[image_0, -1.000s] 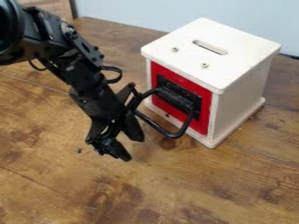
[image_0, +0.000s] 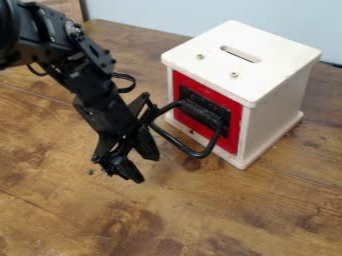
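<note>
My black gripper (image_0: 134, 158) hangs low over the wooden table at left of centre, its fingers pointing down toward the bare surface; whether they are apart or together is hard to make out. To its right stands a white wooden box (image_0: 267, 110) with a slot on top and a red front panel (image_0: 231, 140). On that panel is a black piece (image_0: 205, 108) with a looped handle or cable reaching out toward my arm.
The wooden table (image_0: 171, 215) is clear in the foreground and on the left. A light wall or floor edge runs along the back.
</note>
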